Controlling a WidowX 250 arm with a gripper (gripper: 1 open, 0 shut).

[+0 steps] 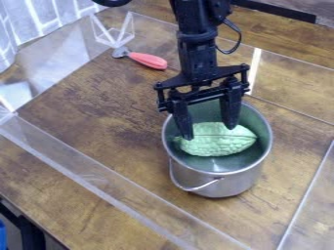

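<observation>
A metal pot (217, 176) with a wire handle stands on the wooden table. A pale green ridged object (217, 145), cloth or toy, lies inside it. My black gripper (206, 117) is over the pot's back part, its two fingers spread apart, open, above the green object with nothing visible between them.
A red-handled utensil (146, 60) with a pale head lies at the back left. Clear plastic walls (14, 93) edge the left and front. The table's left middle is bare.
</observation>
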